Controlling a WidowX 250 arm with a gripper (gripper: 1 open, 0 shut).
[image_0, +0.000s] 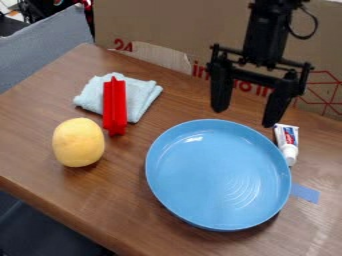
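My gripper (250, 93) hangs open above the back right of the wooden table, over the area behind the blue plate (218, 180), with nothing between its two black fingers. A yellow round object (78, 142) rests at the left of the plate. A red long object (115, 105) lies on a folded light blue cloth (92, 96) at the back left. A white toothpaste tube (287, 144) lies at the right of the plate.
A cardboard box (154, 22) stands along the back of the table (51, 186). A small blue tape piece (306, 192) is at the right. The table's left edge borders a dark area.
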